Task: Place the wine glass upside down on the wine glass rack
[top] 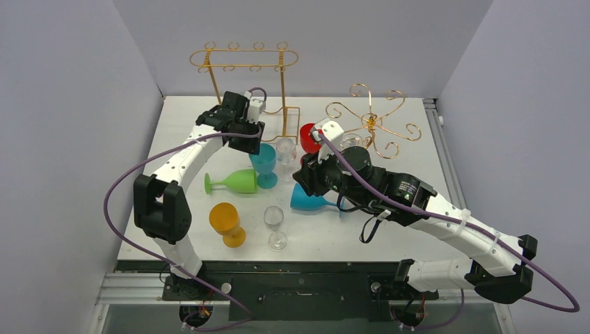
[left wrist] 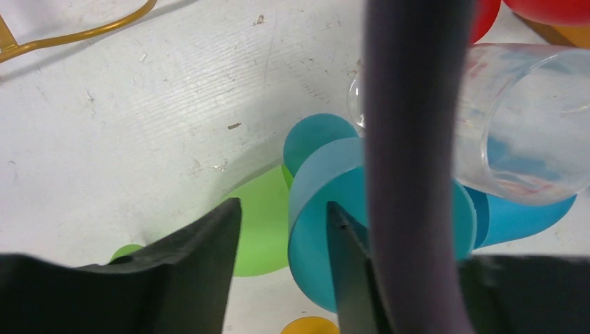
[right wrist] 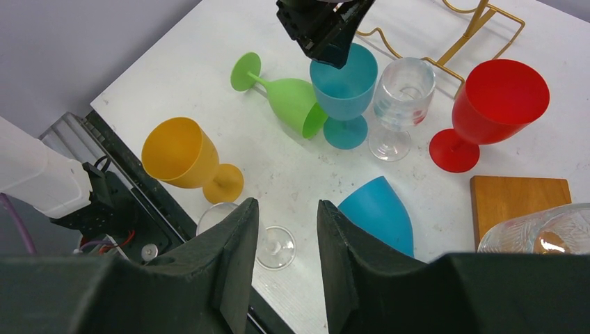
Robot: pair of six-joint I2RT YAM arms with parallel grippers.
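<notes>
The teal wine glass (top: 263, 158) stands upright near the table's middle. My left gripper is at its mouth, fingers apart. The near wall of the teal glass (left wrist: 299, 202) shows between the fingers, one over the inside of the bowl and one outside; neither clearly grips it. In the right wrist view, the left gripper overlaps the teal rim. My right gripper is open and empty, hanging near the lying blue glass (right wrist: 381, 217). Behind stands the gold rack (top: 243, 66) with several hooks, all empty.
A clear glass (right wrist: 405, 90) and a red glass (right wrist: 504, 101) stand right of the teal one. A green glass (top: 240, 181) lies beside it. Orange (top: 226, 219) and clear (top: 273, 219) glasses stand in front. A second gold rack (top: 372, 120) is at back right.
</notes>
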